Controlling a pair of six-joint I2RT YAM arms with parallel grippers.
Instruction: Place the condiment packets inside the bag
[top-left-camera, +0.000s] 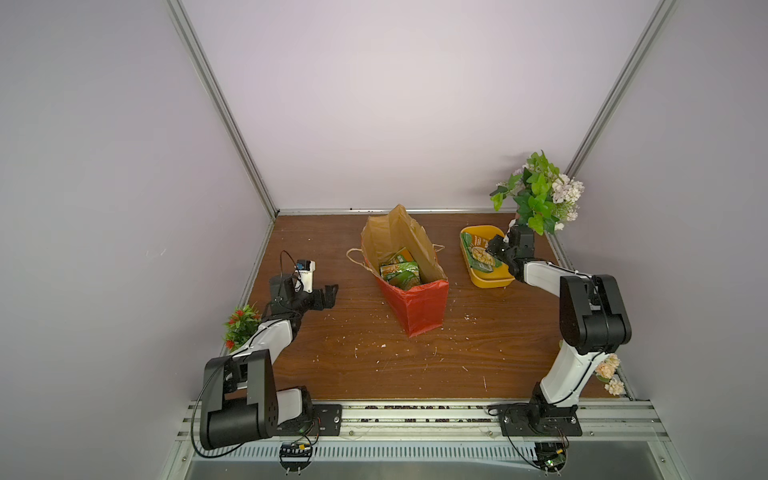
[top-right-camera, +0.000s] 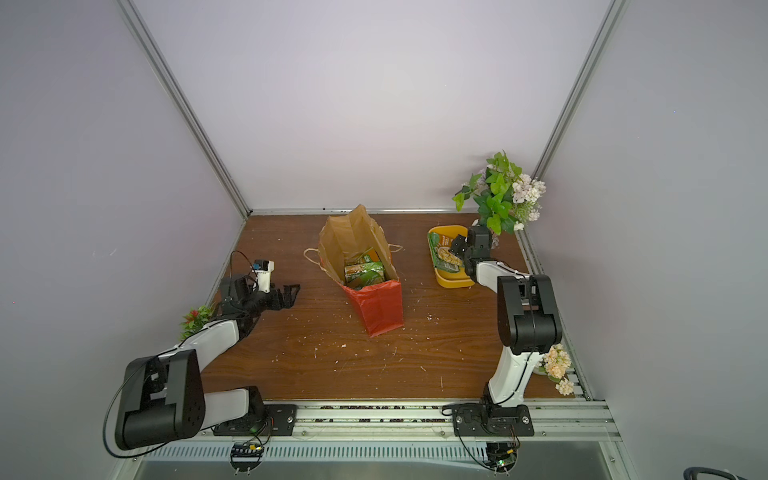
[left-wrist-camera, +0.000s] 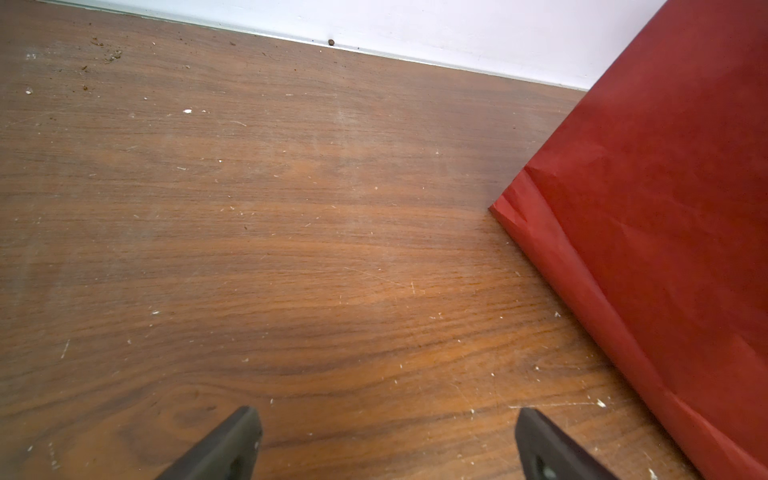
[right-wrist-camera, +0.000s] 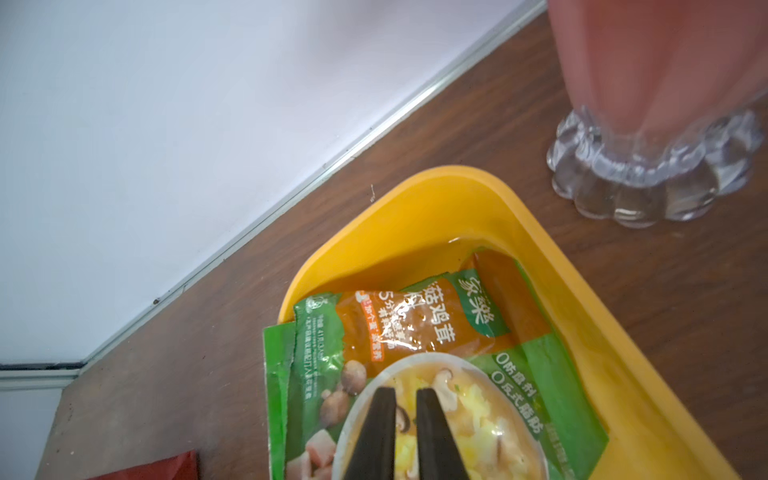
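A red and kraft paper bag (top-left-camera: 412, 308) stands mid-table, open at the top, with green packets (top-left-camera: 400, 272) inside. To its right, a yellow tub (right-wrist-camera: 632, 384) holds condiment packets (right-wrist-camera: 416, 320), green and orange with a soup picture. My right gripper is over the tub at the top packet, fingertips close together; whether packet film is between them I cannot tell. My left gripper stands open to the left of the bag, empty, low over the bare table.
A flower vase on a clear base (right-wrist-camera: 648, 192) stands just behind and right of the tub. Small plants sit at the left edge (top-left-camera: 240, 328) and front right (top-left-camera: 612, 372). The table left of and in front of the bag is clear.
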